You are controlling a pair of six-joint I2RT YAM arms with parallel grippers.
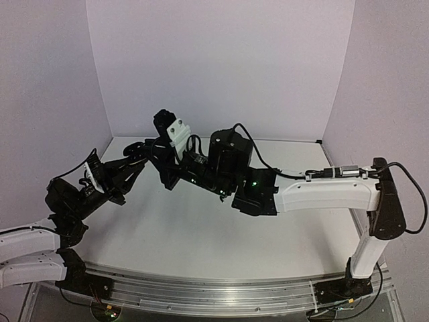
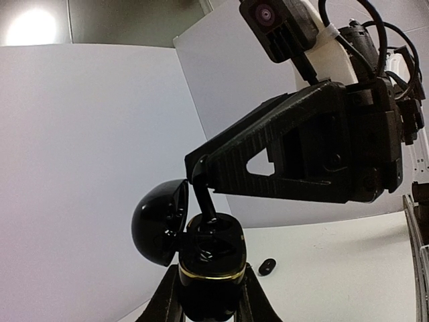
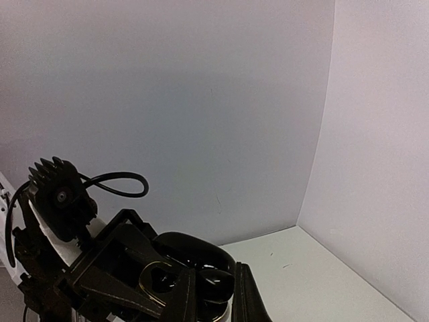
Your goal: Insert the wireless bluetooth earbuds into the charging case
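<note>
In the left wrist view the black charging case [image 2: 212, 258], banded in gold, is clasped by my left gripper. Its glossy lid [image 2: 157, 221] is swung open to the left. Just above the case, my right gripper is shut on an earbud [image 2: 204, 198], whose stem points down and reaches the case's opening; how deep it sits is hidden. A second dark earbud [image 2: 267, 266] lies on the table. From the right wrist view, the right fingers [image 3: 247, 295] stand in front of the case and its lid [image 3: 194, 249].
Both grippers [image 1: 144, 157] meet above the left part of the white table [image 1: 234, 248], with my right arm reaching across its middle and right. Walls [image 1: 221, 67] enclose the back and sides. A metal rail [image 1: 214, 292] runs along the front.
</note>
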